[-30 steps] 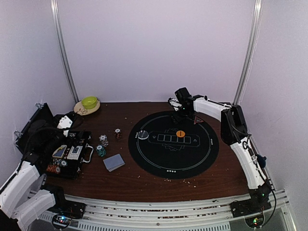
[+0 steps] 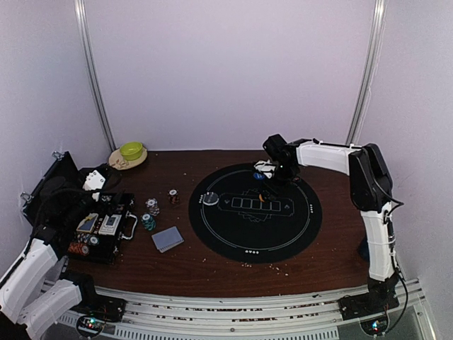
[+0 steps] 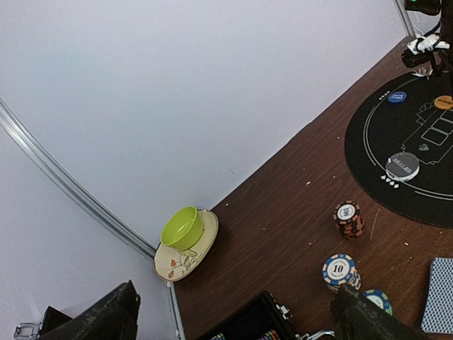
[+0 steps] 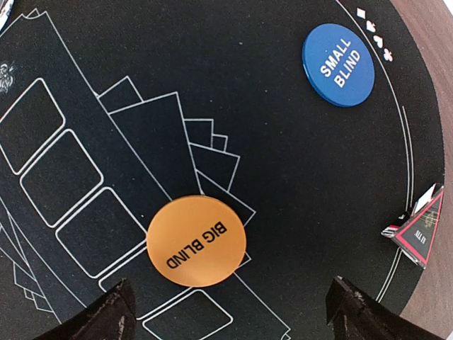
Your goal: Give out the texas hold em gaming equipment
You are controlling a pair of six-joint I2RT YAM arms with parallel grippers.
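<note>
The round black poker mat (image 2: 219,237) carries a clear dealer disc (image 2: 210,199), a blue small blind disc (image 4: 340,65), an orange big blind disc (image 4: 197,241) and a triangular "ALL IN" marker (image 4: 422,230). My right gripper hangs open over the mat, the big blind disc just beyond its fingertips and nothing between them. In the top view this arm covers the triangle and part of the orange disc. My left gripper is open and empty above the chip case (image 2: 99,237). Chip stacks (image 3: 340,273) and a card deck (image 2: 167,239) stand between case and mat.
A green bowl (image 2: 131,149) sits on a plate (image 2: 119,162) at the back left. The case's raised lid (image 2: 53,188) stands by the left wall. Bare wood lies right of the mat and along the front.
My right gripper came forward from near the small blind disc over the mat. Left arm and laid-out pieces look unmoved.
</note>
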